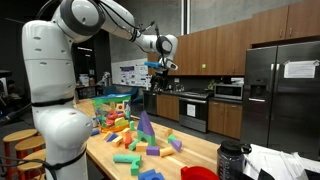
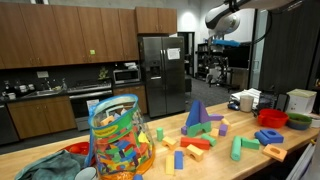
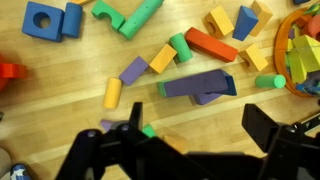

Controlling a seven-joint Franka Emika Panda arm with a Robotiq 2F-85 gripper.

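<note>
My gripper is open high above the wooden table, nothing between its fingers. In exterior view 1 the gripper (image 1: 158, 82) hangs from the raised arm, well clear of the blocks. Tall purple blocks (image 1: 147, 126) stand among colored blocks, and the purple pieces (image 2: 195, 114) also show in exterior view 2. Under the camera lie a long purple block (image 3: 198, 84), a red block (image 3: 210, 45), a green cylinder (image 3: 181, 46) and a yellow block (image 3: 112, 93). A clear container (image 2: 118, 147) full of colored pieces stands on the table.
A red bowl (image 1: 200, 174), a black canister (image 1: 231, 161) and white cloths (image 1: 275, 162) sit at the table's near right in exterior view 1. A green bowl (image 2: 299, 121) stands at the right in exterior view 2. Bare wood (image 3: 60, 95) shows left of the blocks in the wrist view.
</note>
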